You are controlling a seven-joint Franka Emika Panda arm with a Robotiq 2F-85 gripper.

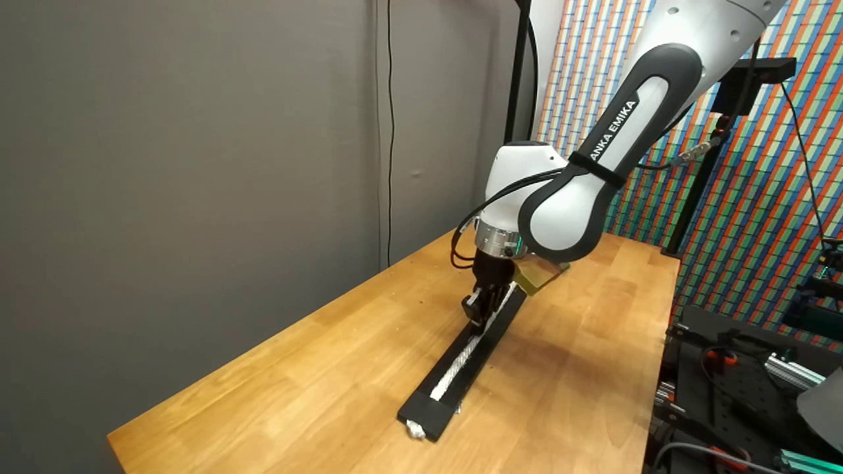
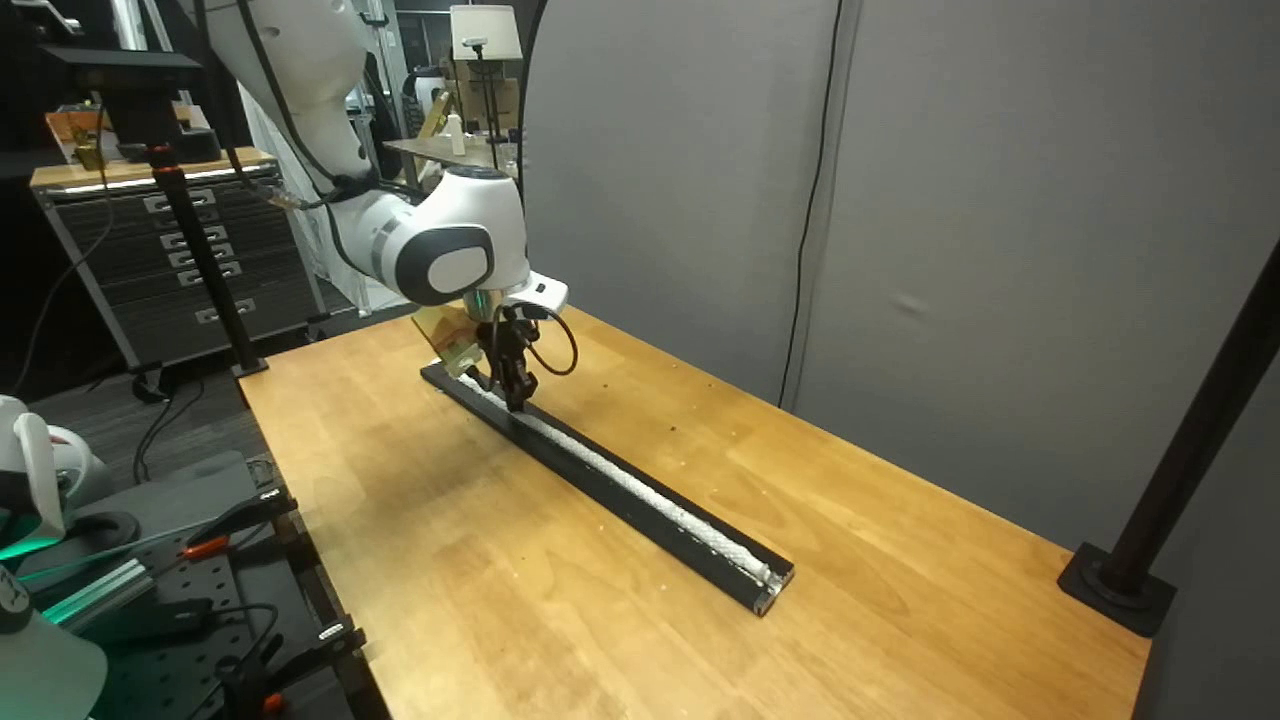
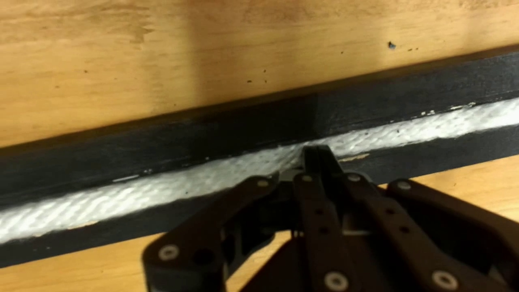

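Observation:
A white braided rope runs along the middle of a long black channel, which lies on the wooden table. In the wrist view my gripper is shut, its fingertips together at the near edge of the rope; nothing clearly shows between them. Whether the tips press on the rope is hard to tell. From the first exterior view the gripper points down over the channel, with white rope showing in front of it. The second exterior view has the gripper towards the channel's far end.
Bare tabletop surrounds the channel on both sides. A grey wall borders the table's left side in the first exterior view. A black stand rises at the table's right end in the second exterior view.

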